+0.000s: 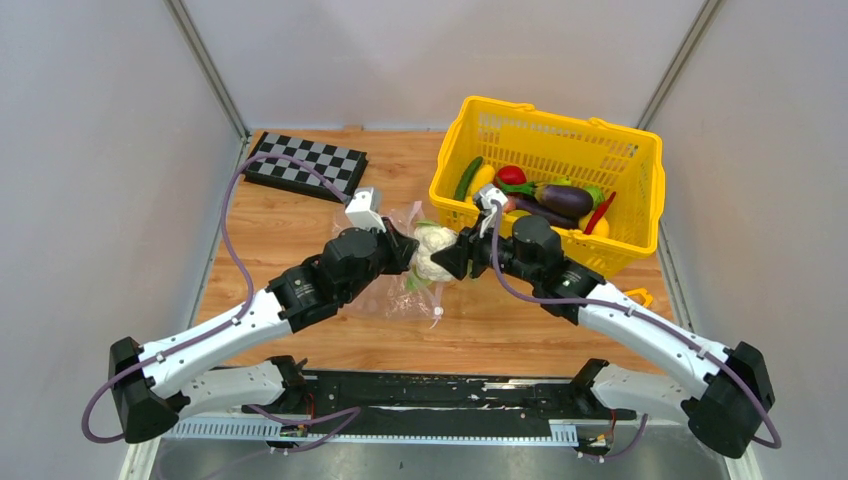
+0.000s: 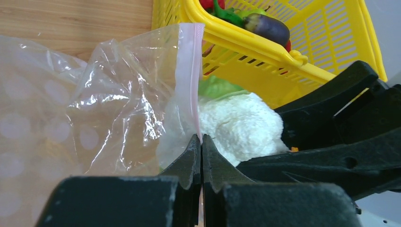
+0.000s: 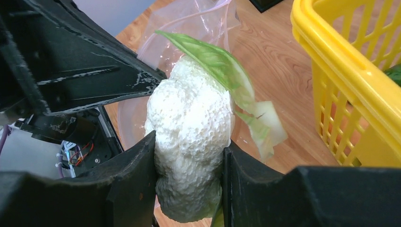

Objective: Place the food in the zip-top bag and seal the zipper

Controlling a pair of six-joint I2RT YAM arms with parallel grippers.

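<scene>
The clear zip top bag (image 2: 113, 104) hangs over the table from my left gripper. That gripper is shut, with the bag's mouth edge running into its fingertips. A white cauliflower (image 3: 189, 113) with green leaves lies between the fingers of my right gripper, which touch it on both sides. In the left wrist view, part of the cauliflower (image 2: 241, 125) shows through the plastic and part sticks out past the pinkish zip strip (image 2: 195, 71). The top view has both grippers close together around the cauliflower (image 1: 434, 250); its lower side is hidden there.
Behind my right arm stands a yellow basket (image 1: 645, 215) holding several vegetables, its front wall close to the right gripper. A black-and-white checkered board (image 1: 310, 160) lies at the back left. Bare wood (image 1: 520, 335) is free in front.
</scene>
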